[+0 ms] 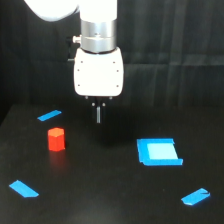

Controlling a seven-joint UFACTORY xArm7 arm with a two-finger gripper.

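A red block (56, 139) stands on the dark table at the left in the camera view. At the right, blue tape frames a white square (161, 151) lying flat. My gripper (98, 115) hangs pointing down over the middle of the table, between the block and the square and apart from both. Its dark fingers barely show against the black background, so whether the gripper is open or shut is unclear. No object is visible at the fingertips.
Strips of blue tape mark the table at the back left (49, 115), front left (23, 188) and front right (195, 197). A dark curtain (170, 60) closes off the back. The middle foreground is clear.
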